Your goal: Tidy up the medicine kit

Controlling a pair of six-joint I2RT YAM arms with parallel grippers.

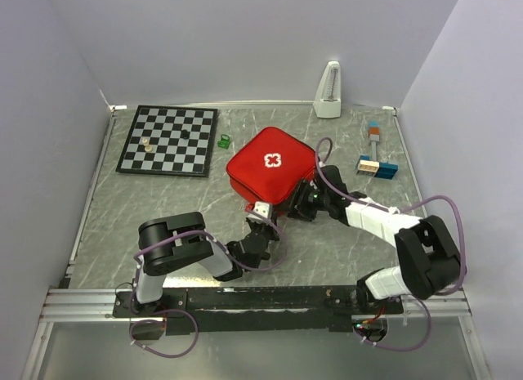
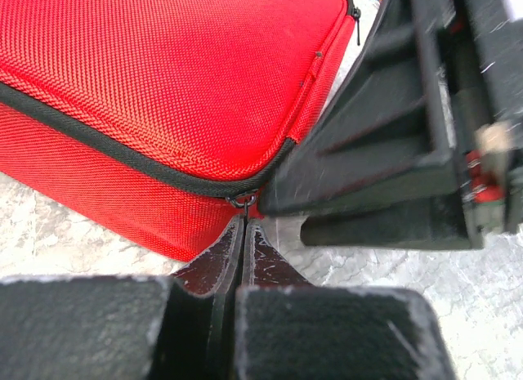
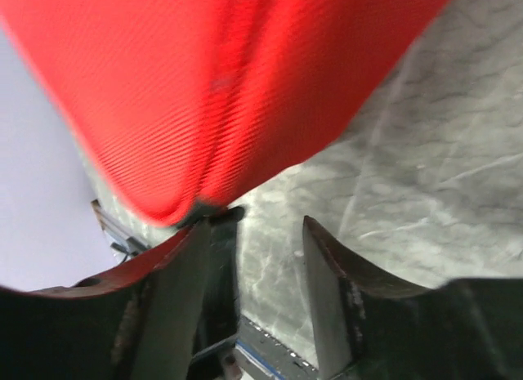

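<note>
The red medicine kit (image 1: 272,163), with a white cross emblem on its lid, lies on the grey marbled table. At its front corner, my left gripper is shut with its tips on the small zipper pull (image 2: 243,202); the thin pull runs in between them. Black zipper tape (image 2: 122,155) edges the lid, which looks closed along the visible side. Close by on the right, my right gripper (image 1: 296,207) stands open beside that same corner. Seen from the right wrist, the kit's red side (image 3: 270,110) comes close to one finger, and table shows between the fingers.
A chessboard (image 1: 167,140) lies back left, with a small green object (image 1: 224,141) beside it. A white metronome (image 1: 328,90) stands at the back, and blue blocks (image 1: 377,167) sit at the right.
</note>
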